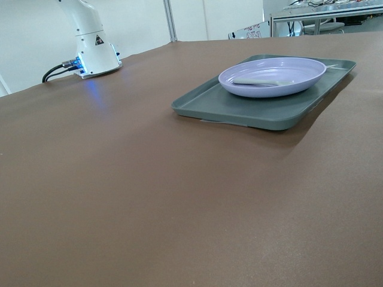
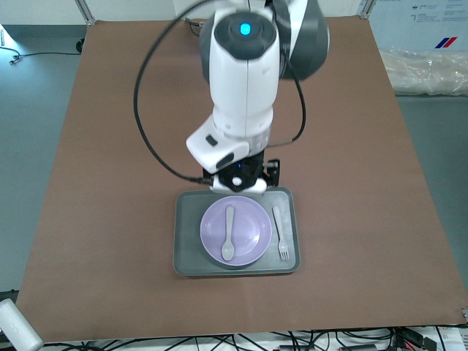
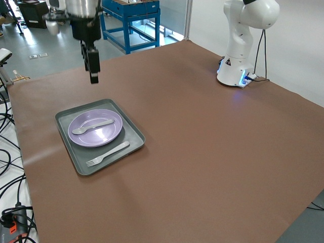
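A grey-green tray (image 2: 186,241) lies on the brown table, holding a lavender plate (image 2: 252,238) with a pale spoon (image 2: 228,248) on it and a fork (image 2: 283,248) to the right of the plate in the left view. The same tray (image 1: 197,107) and plate (image 1: 305,75) show in the top view. My gripper (image 3: 92,78) hangs above the table just beyond the tray in the right view, apart from plate and cutlery; in the left view it is behind the tray's back edge, its fingers mostly hidden. Whether it is open or shut is unclear.
My own white arm (image 3: 235,61) stands at the table's far right in the right view. Cables run along one table edge. The rest of the brown table (image 3: 212,172) is clear around the tray.
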